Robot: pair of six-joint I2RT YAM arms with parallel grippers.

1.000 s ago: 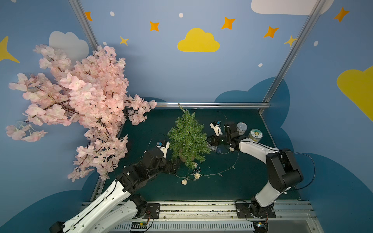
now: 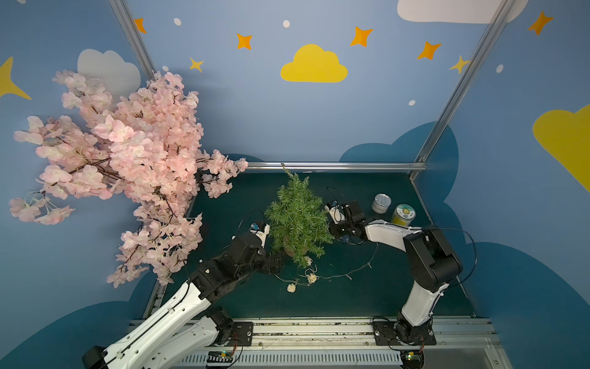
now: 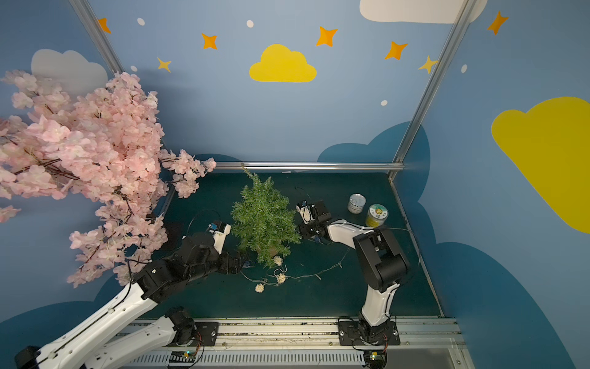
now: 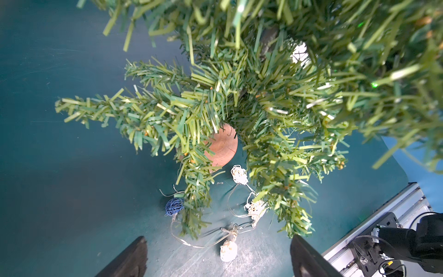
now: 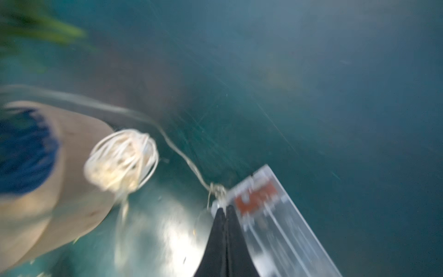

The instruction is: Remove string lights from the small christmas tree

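Observation:
The small green tree [image 2: 298, 221] stands mid-floor on a wooden cylinder. String lights with cream wire balls [image 2: 291, 287] and a blue ball [image 4: 174, 206] lie on the floor around its front. My left gripper is open at the tree's left side, branches above and ahead of it. My right gripper, at the tree's right, is shut over a clear battery box [image 5: 281, 230] on the floor, wire knotted at its corner; nothing shows between its fingers. The right wrist view is blurred, with a cream ball [image 5: 121, 161] beside a wooden cylinder [image 5: 78, 194].
Two tins [image 2: 381, 203] [image 2: 403, 214] stand at the back right. Pink blossom branches [image 2: 147, 147] fill the left side. The front floor is fairly clear apart from the wire.
My right arm has shifted leftward toward the tree over the last second. The left arm has moved very slightly; the lights on the floor look unchanged.

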